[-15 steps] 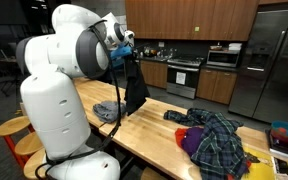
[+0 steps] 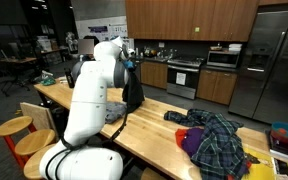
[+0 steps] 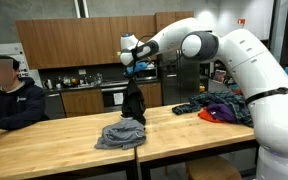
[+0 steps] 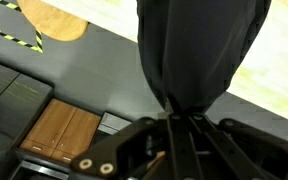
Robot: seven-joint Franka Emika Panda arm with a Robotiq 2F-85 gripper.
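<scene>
A black cloth [image 3: 133, 100] hangs in loose folds over the table from my gripper [image 3: 134, 74], which is shut on its upper end. In the wrist view the dark cloth [image 4: 197, 45] narrows toward the gripper and covers much of the space beyond it; the exact pinch is hard to make out. A crumpled grey cloth [image 3: 122, 134] lies on the light wooden table [image 3: 56, 135], below and near the hanging one. From exterior view 1, the black cloth [image 2: 132, 92] shows beyond the arm.
A heap of dark plaid, red and purple cloths [image 2: 212, 142] covers the table's near right part. Bare wood [image 2: 156, 125] separates it from the hanging cloth. Wooden-topped stools [image 2: 32, 142] stand along the left side. A person [image 3: 22, 92] is at the far left in exterior view 2.
The arm has swung from a high, bent pose to one stretched farther back and lower. The black cloth stays hanging from the gripper throughout. The cloths on the table lie as before.
</scene>
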